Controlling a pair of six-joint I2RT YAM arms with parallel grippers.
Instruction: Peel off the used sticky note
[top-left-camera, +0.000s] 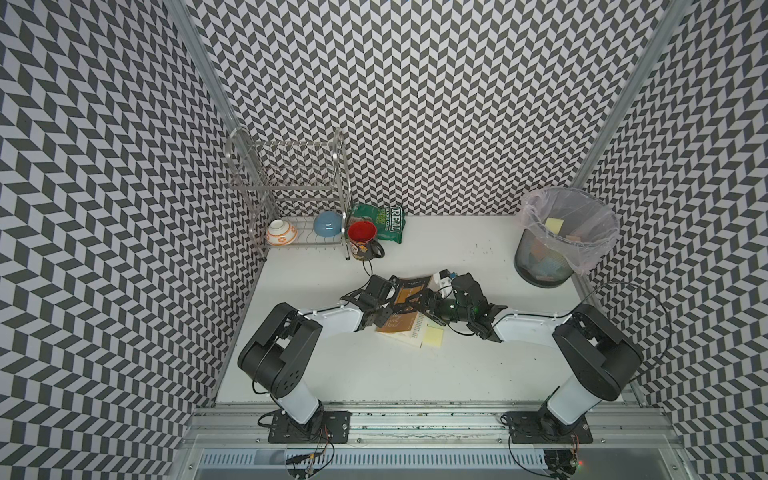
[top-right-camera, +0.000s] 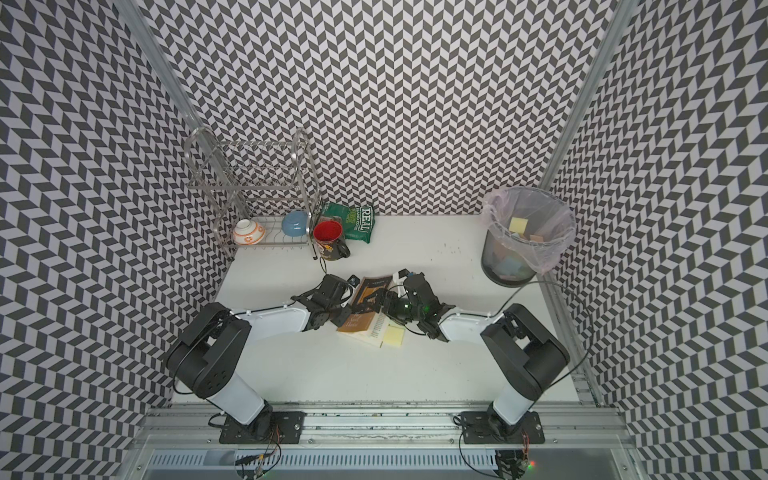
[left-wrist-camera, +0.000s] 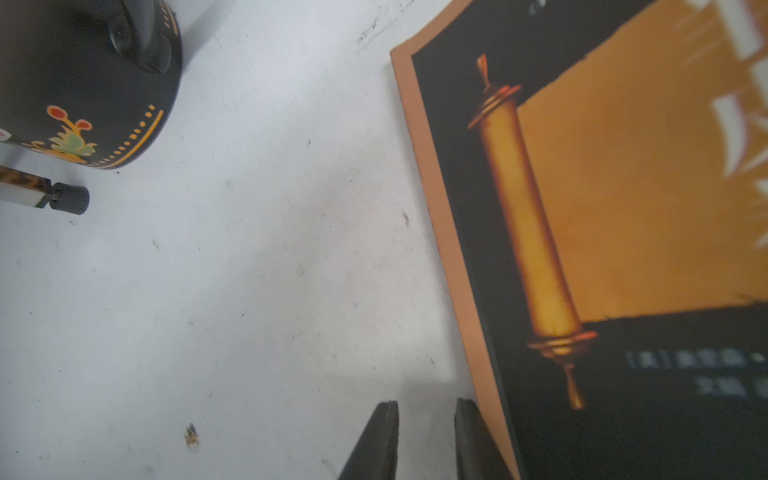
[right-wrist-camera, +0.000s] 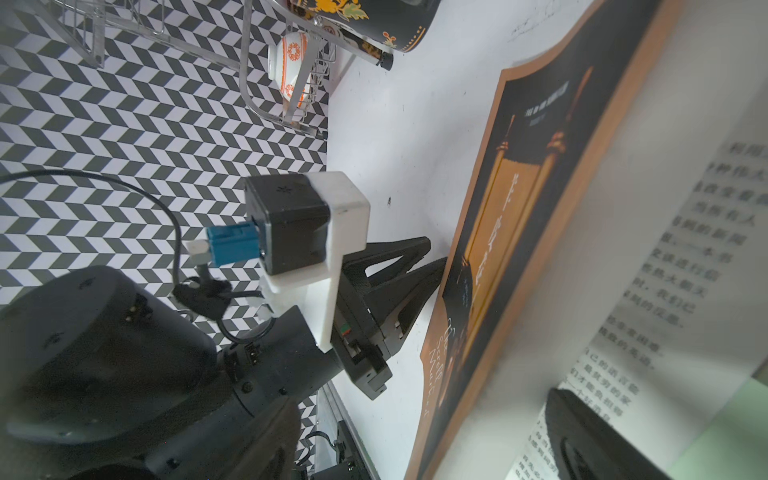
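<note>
An open book (top-left-camera: 397, 323) with a black and orange cover lies between the two arms. At its near right corner a yellow sticky note (top-left-camera: 433, 336) shows in both top views; a pale green-yellow piece of it (right-wrist-camera: 732, 440) enters the lower right of the right wrist view. My left gripper is at the cover's left edge, its fingertips slightly apart with bare table visible between them; whether they pinch anything is unclear. Over the book, my right gripper stands open, its blurred fingers wide apart, with the cover edge and page between them in view.
A bin (top-left-camera: 544, 257) with a clear liner, papers inside, stands at the back right. The red-lined mug (top-left-camera: 362, 233), green bag (top-left-camera: 391, 224) and wire rack (top-left-camera: 288, 189) with bowls occupy the back left. Near and right table areas are free.
</note>
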